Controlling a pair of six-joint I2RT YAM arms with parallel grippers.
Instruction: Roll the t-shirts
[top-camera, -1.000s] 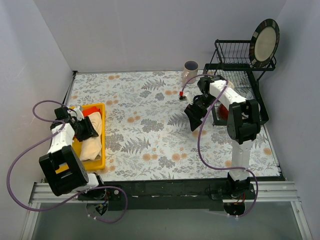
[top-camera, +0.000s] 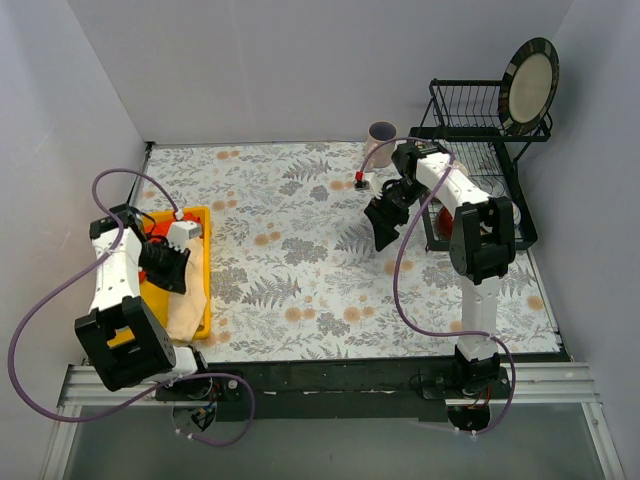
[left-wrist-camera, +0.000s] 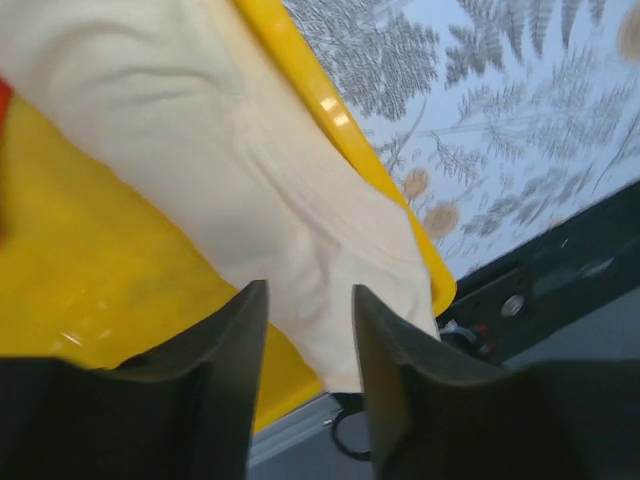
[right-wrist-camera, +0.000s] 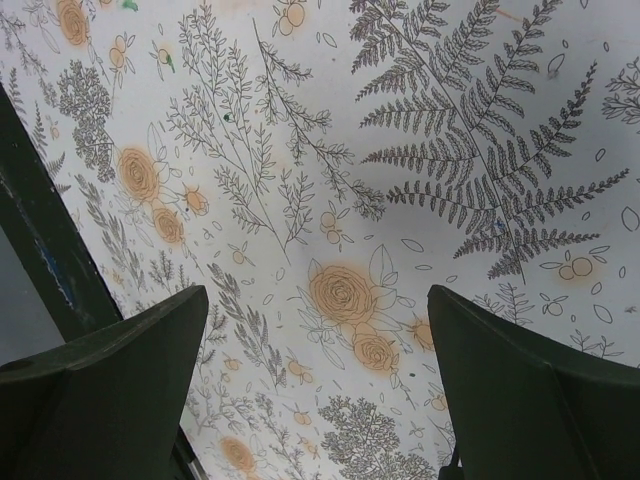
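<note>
In the top view a cream shirt (top-camera: 188, 312) lies as a long strip along the right side of the yellow tray (top-camera: 207, 262), reaching its near end. Part of a red cloth (top-camera: 160, 227) shows at the tray's back, mostly hidden by my left arm. My left gripper (top-camera: 179, 284) hangs over the cream shirt. Seen from the left wrist, its fingers (left-wrist-camera: 232, 340) are close together, with only a slim gap and the cream shirt (left-wrist-camera: 215, 170) below them. My right gripper is open above bare tablecloth, nothing between its fingers.
A black dish rack (top-camera: 522, 225) with a plate (top-camera: 529, 87) stands at the back right, close to my right arm. Left of it is a pale mug (top-camera: 381, 140). The middle of the flowered tablecloth (top-camera: 300, 255) is clear.
My left gripper has shifted over the cream shirt. The shirt, bunched earlier, now lies longer toward the near end. The right arm shifted slightly.
</note>
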